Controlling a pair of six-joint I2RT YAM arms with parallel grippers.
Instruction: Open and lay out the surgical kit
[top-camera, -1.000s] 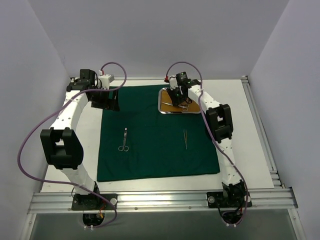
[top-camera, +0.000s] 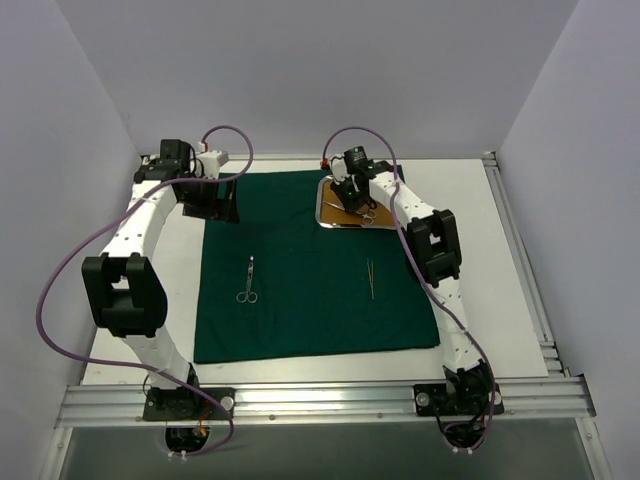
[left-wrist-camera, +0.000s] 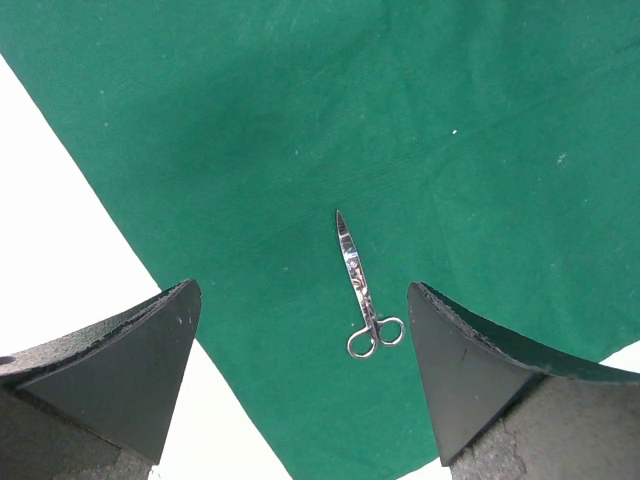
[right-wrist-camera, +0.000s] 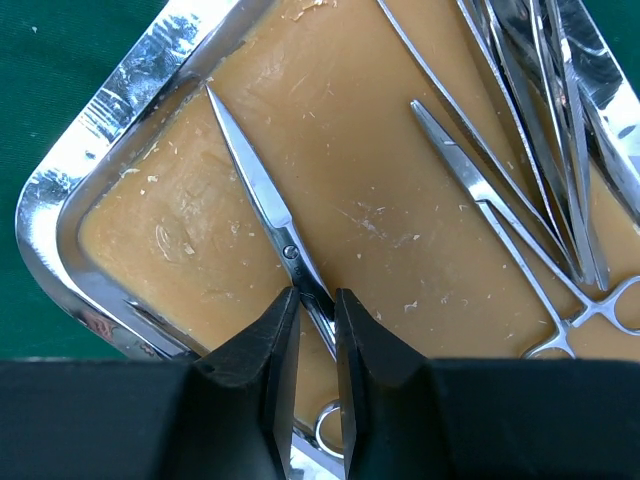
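The metal tray (top-camera: 330, 222) with a tan pad (right-wrist-camera: 220, 260) holds several instruments. My right gripper is down on a pair of scissors (right-wrist-camera: 263, 190), its fingertips close together at the shank; whether they grip it is unclear. Beside them lie a second pair of scissors (right-wrist-camera: 450, 150) and several slender instruments (right-wrist-camera: 560, 120). My left gripper is open above the green cloth (left-wrist-camera: 220, 180), where scissors (left-wrist-camera: 358, 280) lie.
Thin tweezers (top-camera: 371, 280) lie on the cloth's right half. Bare cloth fills the middle and upper left. Grey walls enclose the white table (top-camera: 490, 250) at the back and sides.
My right gripper and arm have shifted slightly left over the tray. The left arm and the items on the cloth look unchanged.
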